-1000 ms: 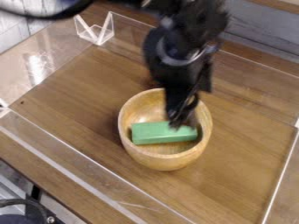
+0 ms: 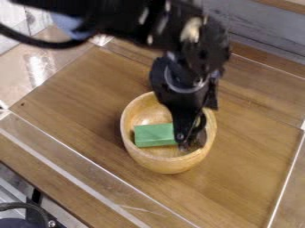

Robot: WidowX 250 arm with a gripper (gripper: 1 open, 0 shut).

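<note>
A round wooden bowl [image 2: 161,158] sits on the wooden board, holding a green block [image 2: 152,134]. My black gripper [image 2: 191,134] reaches down from the top into the right side of the bowl, its fingertips at the right end of the block. The gripper hides that end, so I cannot tell whether the fingers touch it or how far apart they stand.
The wooden board [image 2: 78,107] has clear room left and right of the bowl. A clear acrylic edge runs along the lower left and right. A grey wall stands at the back right, and black cables hang at the top left.
My gripper has come down into the bowl and shifted slightly right, over the block's right end. The bowl stays in place.
</note>
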